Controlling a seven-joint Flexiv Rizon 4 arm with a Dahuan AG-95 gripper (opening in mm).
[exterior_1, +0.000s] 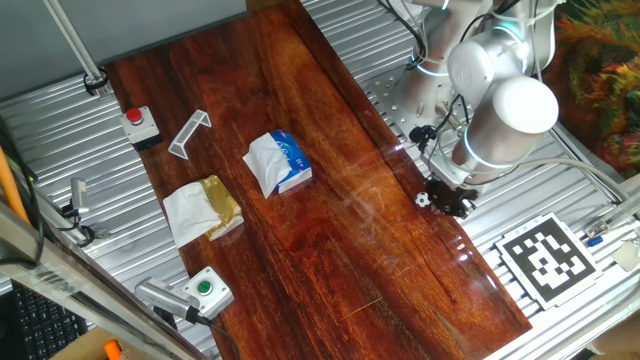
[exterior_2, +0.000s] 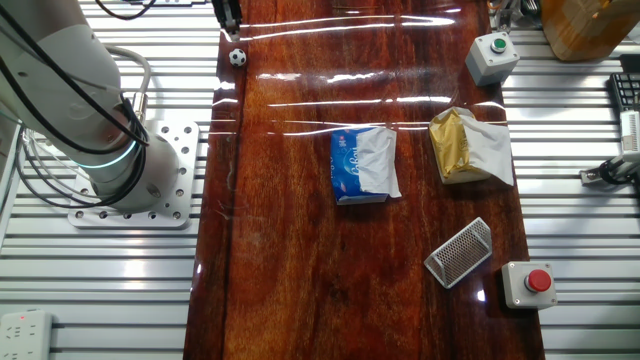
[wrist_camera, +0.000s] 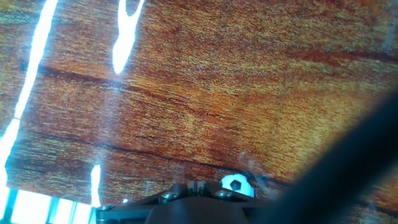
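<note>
My gripper (exterior_1: 459, 206) hangs low at the table's right edge in exterior view 1. A small black-and-white ball (exterior_1: 423, 200) rests on the wood just beside it. In exterior view 2 the ball (exterior_2: 237, 57) sits near the table's edge, slightly below the dark gripper tip (exterior_2: 231, 24). The wrist view has the gripper at the bottom, its fingers drawn together and shut, with nothing visible between them. Just right of the fingers, the ball (wrist_camera: 237, 184) is partly hidden behind the gripper.
A blue tissue pack (exterior_1: 291, 160), a gold tissue pack (exterior_1: 223, 204) and a white perforated bracket (exterior_1: 190, 134) lie on the table. Red-button (exterior_1: 140, 128) and green-button boxes (exterior_1: 208, 292) stand along the far edge. The wood between ball and packs is clear.
</note>
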